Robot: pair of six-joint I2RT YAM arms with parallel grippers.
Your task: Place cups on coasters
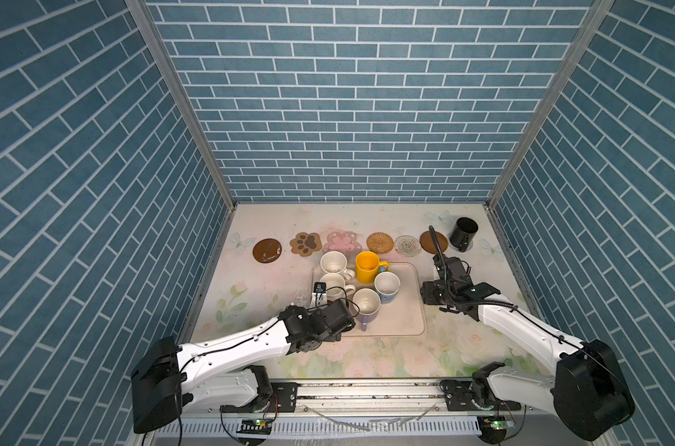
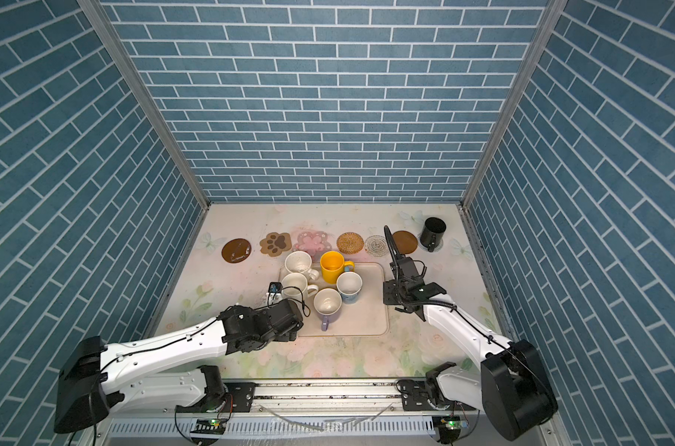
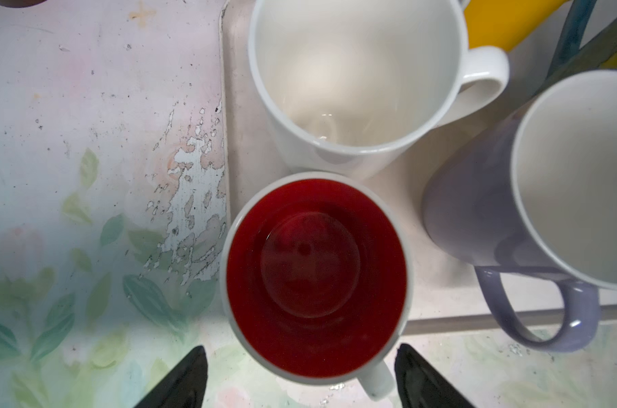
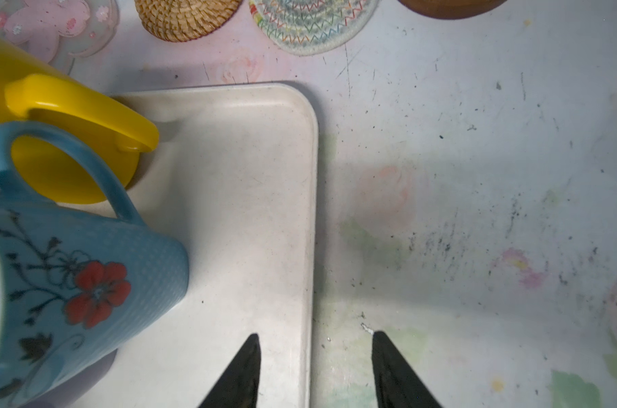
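Observation:
My left gripper is open above a red-lined white mug (image 3: 310,265), its fingers either side of the near rim. The white mug (image 3: 356,81) and lilac mug (image 3: 478,204) sit beside it on the tray (image 1: 404,323), with a yellow mug (image 1: 367,266) and blue flowered mug (image 4: 84,299). My right gripper is part open over the tray's right edge, nothing between its fingers. Coasters lie in a row behind: brown (image 1: 267,250), paw (image 1: 305,243), pink (image 1: 342,241), woven (image 1: 380,241), patterned (image 1: 406,245) and another brown one (image 2: 405,241).
A black mug (image 1: 464,234) stands at the back right, on a pale coaster. The table (image 1: 263,290) is clear left of the tray. Tiled walls enclose the sides and back.

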